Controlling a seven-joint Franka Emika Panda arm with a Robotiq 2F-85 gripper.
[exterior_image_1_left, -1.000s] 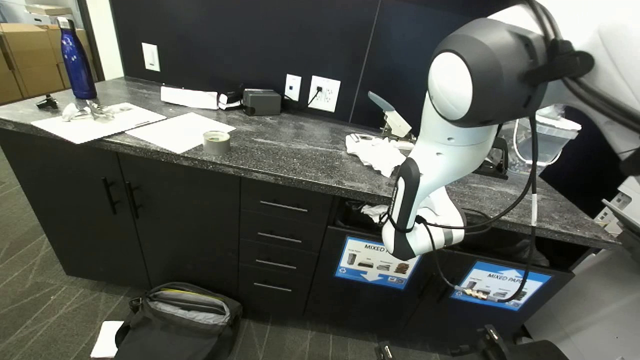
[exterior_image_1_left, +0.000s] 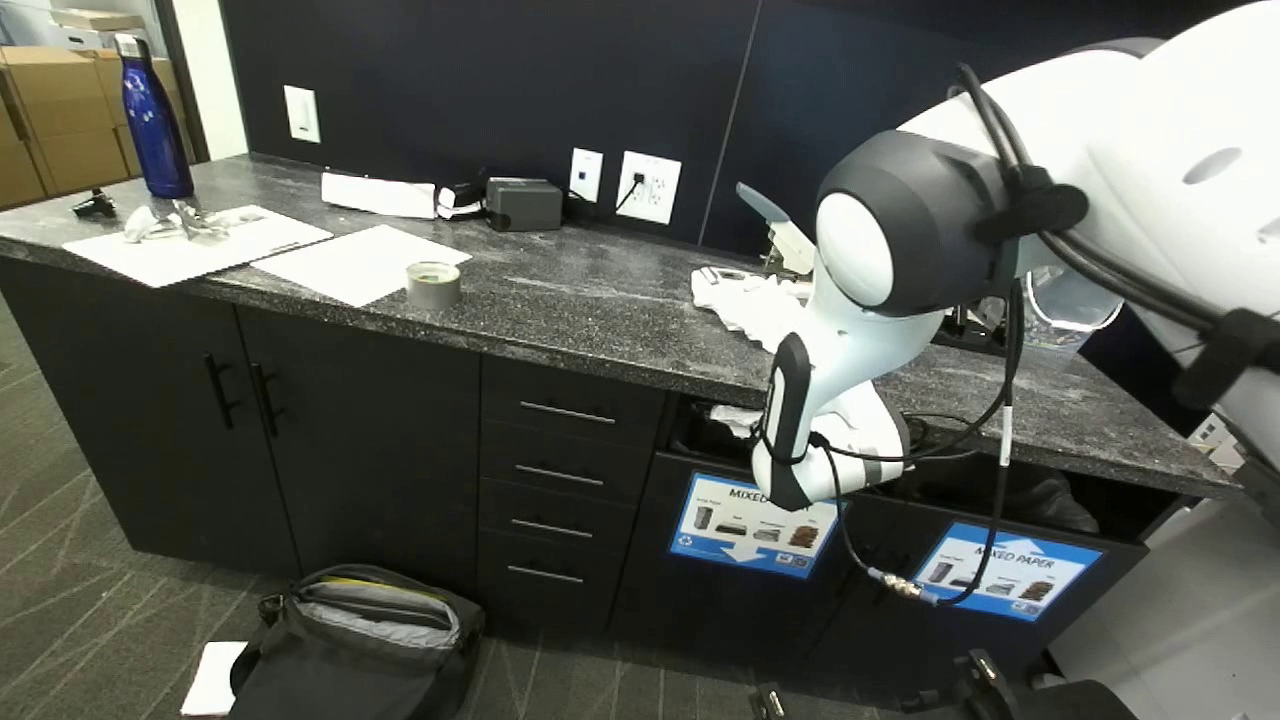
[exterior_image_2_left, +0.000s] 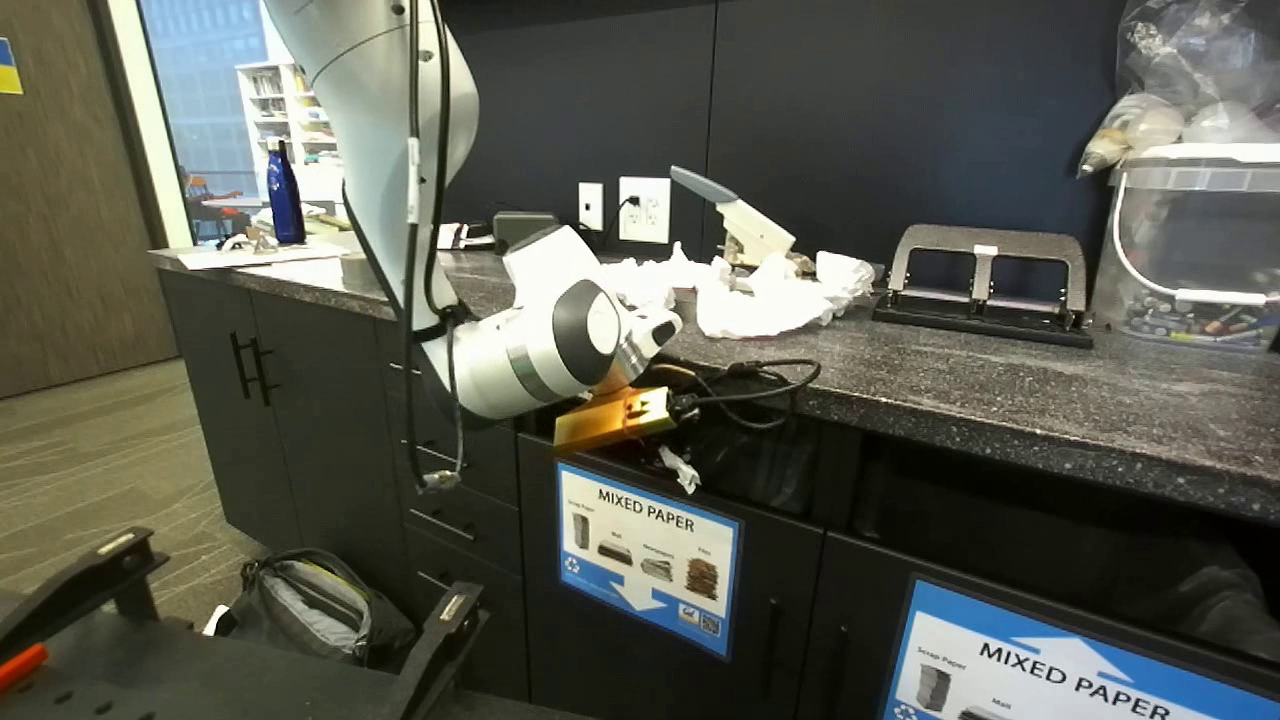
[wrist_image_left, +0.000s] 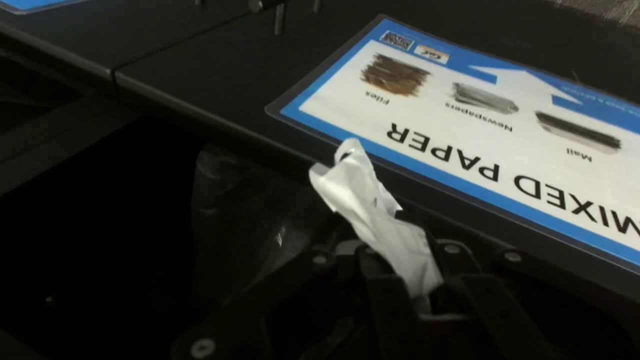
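A crumpled strip of white paper (wrist_image_left: 373, 213) is pinched in my gripper, its loose end sticking out past the fingertips. In exterior view 2 the strip (exterior_image_2_left: 680, 469) hangs in front of the left bin opening (exterior_image_2_left: 756, 462), just above the mixed paper sign (exterior_image_2_left: 648, 558). The wrist view shows the fingers closed around the paper over the opening's front edge, with the sign (wrist_image_left: 480, 141) beyond. In exterior view 1 my arm's wrist hides the gripper.
More crumpled white paper (exterior_image_2_left: 780, 294) lies on the counter (exterior_image_2_left: 948, 372), by a stapler (exterior_image_2_left: 756, 226). A hole punch (exterior_image_2_left: 984, 282) and a clear bucket (exterior_image_2_left: 1188, 252) stand to the right. The counter edge overhangs the bin opening closely. Cables loop beside the wrist.
In exterior view 1 my arm has shifted left and its wrist slightly up, along the bin opening. The counter objects stay where they were.
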